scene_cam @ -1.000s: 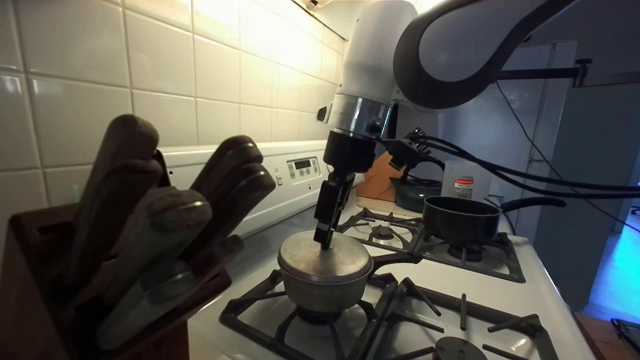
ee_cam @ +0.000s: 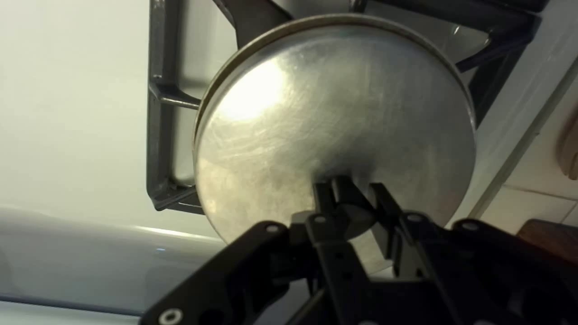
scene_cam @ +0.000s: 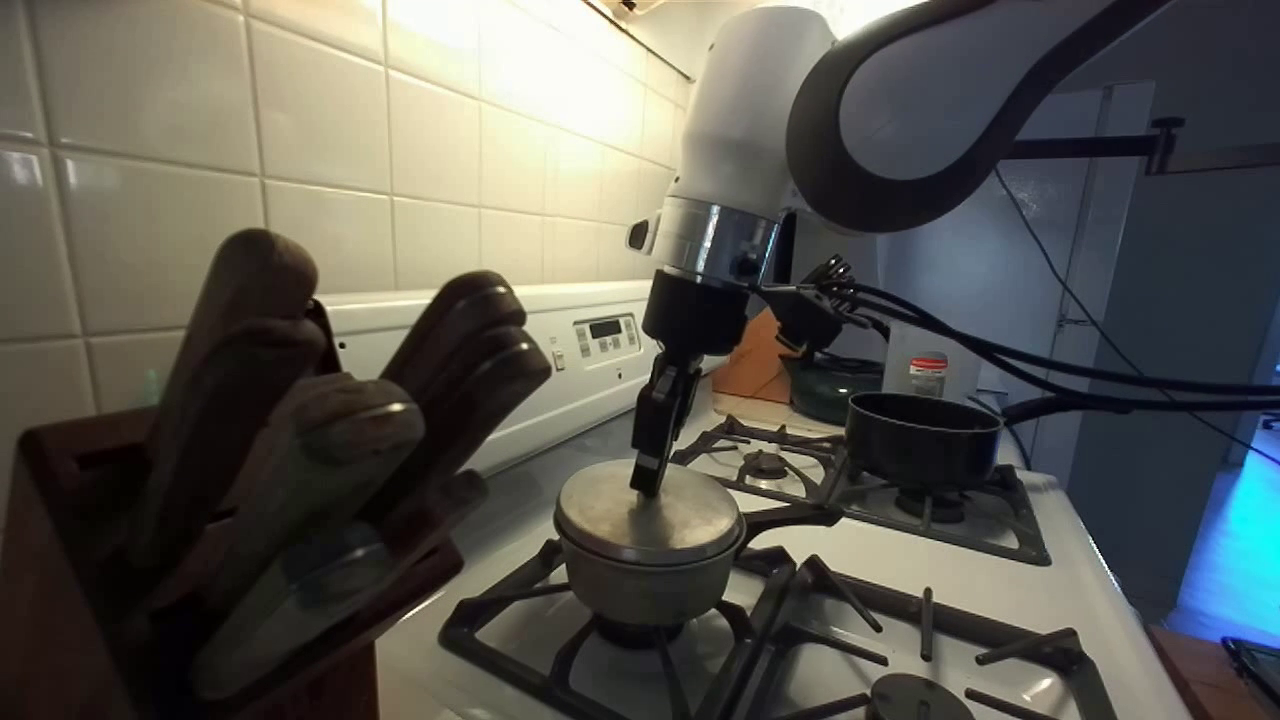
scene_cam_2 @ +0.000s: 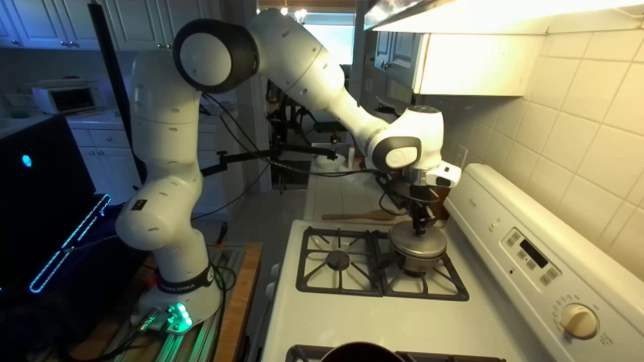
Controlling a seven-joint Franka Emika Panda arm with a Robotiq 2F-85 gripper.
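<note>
A small metal saucepan (scene_cam: pixel 648 584) with a dark handle (scene_cam: pixel 792 517) sits on a front burner grate in exterior view 1. Its round silver lid (ee_cam: pixel 336 113) lies flat on the rim. Over the middle of the lid, my gripper (scene_cam: pixel 649 486) points down, its tips close to the metal. In the wrist view the black knob (ee_cam: pixel 355 215) of the lid stands between the two fingers, and the gripper is shut on it. The knob's base is partly shadowed. Exterior view 2 shows the lid (scene_cam_2: pixel 416 239) still seated on the pan.
A knife block (scene_cam: pixel 72 504) fills the near left of exterior view 1. A black pan (scene_cam: pixel 924 442) stands on another burner. The stove's control panel (scene_cam_2: pixel 531 253) rises along the wall side. White stovetop (scene_cam_2: pixel 356 317) lies bare between the grates.
The arm's wrist and gripper have shifted slightly down and to the left in exterior view 1. Pan and lid look unmoved.
</note>
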